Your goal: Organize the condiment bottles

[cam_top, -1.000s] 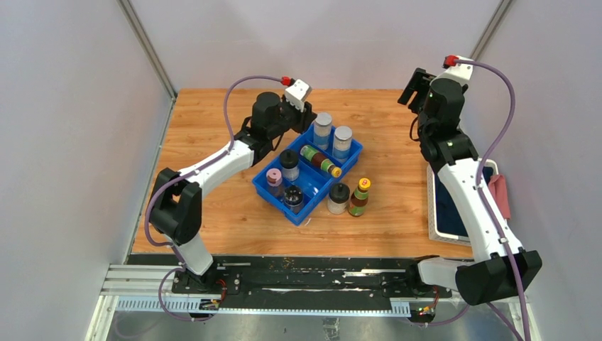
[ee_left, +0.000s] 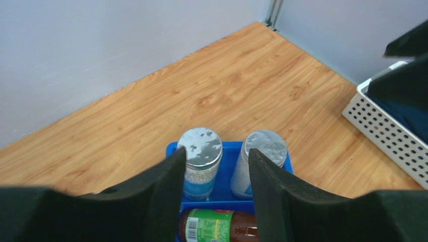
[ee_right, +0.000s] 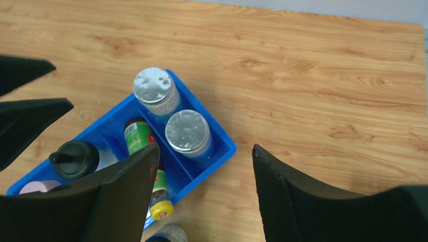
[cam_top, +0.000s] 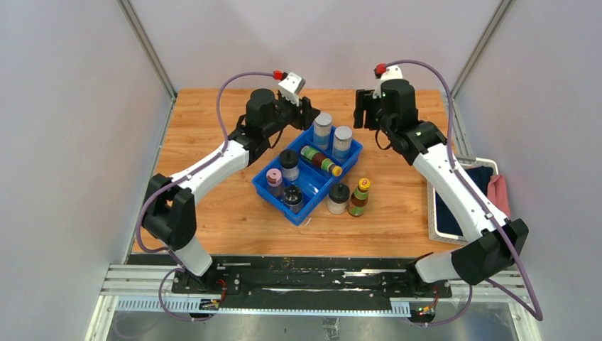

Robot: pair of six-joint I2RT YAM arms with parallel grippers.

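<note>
A blue divided tray (cam_top: 259,186) holds two silver-lidded jars (cam_top: 322,124) (cam_top: 342,138) at its back end, a green-label bottle (cam_top: 319,160) lying on its side, a black-lidded jar (cam_top: 289,163), a pink-lidded jar (cam_top: 275,181) and a dark-lidded jar (cam_top: 293,198). Beside it stand another black-lidded jar (cam_top: 338,199) and a yellow-capped bottle (cam_top: 359,197). My left gripper hovers over the tray's back end, open, nothing held. My right gripper hangs open above and right of the tray, empty.
A white basket (cam_top: 433,213) with dark and pink cloths sits at the right edge. The table (cam_top: 213,227) is clear at left and behind the tray, with walls around it.
My right arm has swung left toward the tray. My left arm has shifted slightly, its head a little left and up in the top view. The bottles are unmoved.
</note>
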